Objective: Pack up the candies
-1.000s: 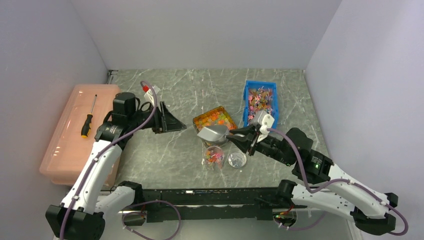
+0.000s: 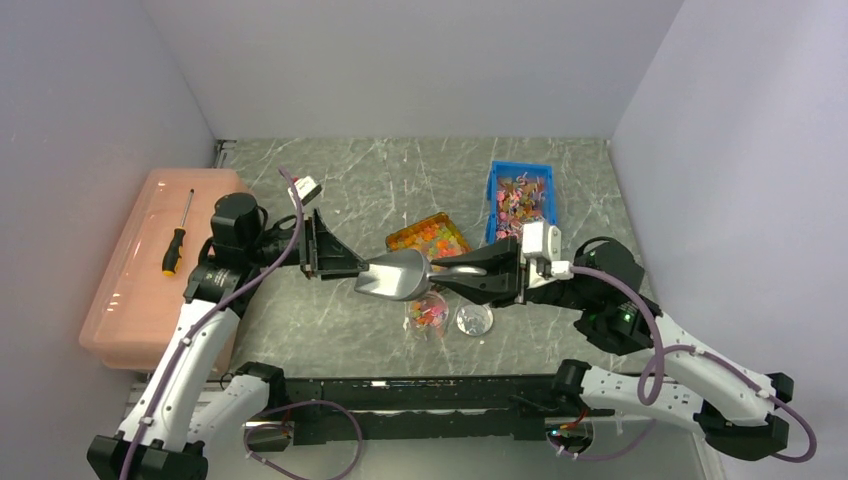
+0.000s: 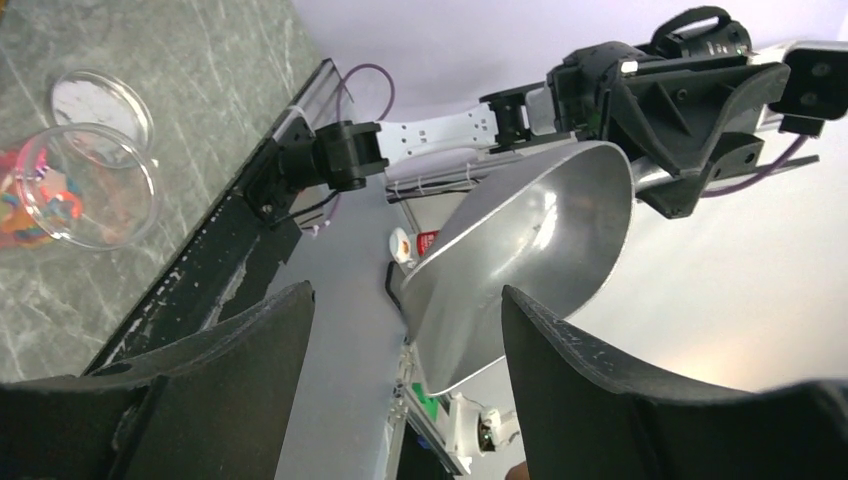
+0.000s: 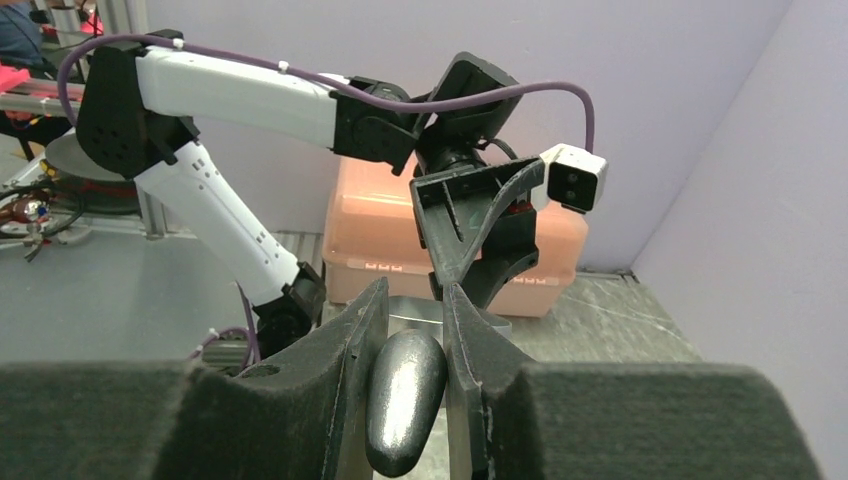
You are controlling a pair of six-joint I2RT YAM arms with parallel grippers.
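Note:
A metal scoop [image 2: 392, 276] is held up over the table by its handle, with my right gripper [image 2: 470, 281] shut on it. In the right wrist view the rounded handle end [image 4: 405, 400] shows between the fingers. My left gripper [image 2: 362, 265] is at the scoop's front lip; in its wrist view the fingers stand apart and the empty-looking scoop bowl [image 3: 530, 250] lies just beyond the right finger [image 3: 570, 370]. Below the scoop, a clear jar [image 2: 428, 310] holds some colourful candies. Its lid [image 2: 474, 320] lies to the right. Orange and yellow candies fill an amber tray [image 2: 397, 240].
A blue bin [image 2: 551, 195] of wrapped candies stands at the back right. On the left, an orange case [image 2: 120, 290] carries a screwdriver [image 2: 175, 250]. The table's back left and front left are clear.
My right gripper has carried the scoop left and straightened its line, bringing the lip up to the left fingertips. The left arm has shifted only slightly.

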